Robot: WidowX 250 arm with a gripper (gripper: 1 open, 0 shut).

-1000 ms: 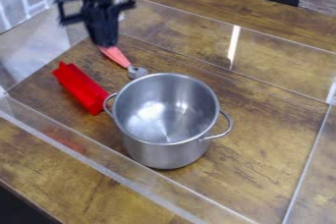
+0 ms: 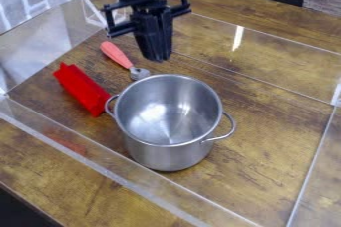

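Note:
My gripper (image 2: 158, 52) hangs in the upper middle, black, above and behind a steel pot (image 2: 170, 131); it looks shut, with nothing visible between its fingers. A red object (image 2: 83, 90) lies left of the pot. A utensil with a pink handle (image 2: 116, 54) and a metal end lies behind the pot, left of my gripper.
The wooden table (image 2: 266, 171) is clear to the right and at the back right. Clear panels edge the work area on the left and front.
My gripper has moved to the right, from over the pink-handled utensil toward the space above the back of the pot. The objects have not visibly moved.

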